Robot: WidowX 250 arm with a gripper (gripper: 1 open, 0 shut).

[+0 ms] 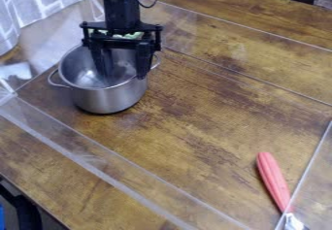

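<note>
A steel pot (104, 93) with side handles stands upright at the left on the wooden table. My black gripper (119, 54) hangs over it, its lower end reaching down into or just above the pot's mouth; the fingertips are too dark to tell whether they are open or hold anything. Something pale green shows behind the gripper, too small to make out.
A red-handled utensil (274, 181) lies at the lower right. Clear plastic strips (155, 189) border the work area. The middle of the wooden table (227, 98) is clear. A pale cloth-like backdrop (33, 16) is at the back left.
</note>
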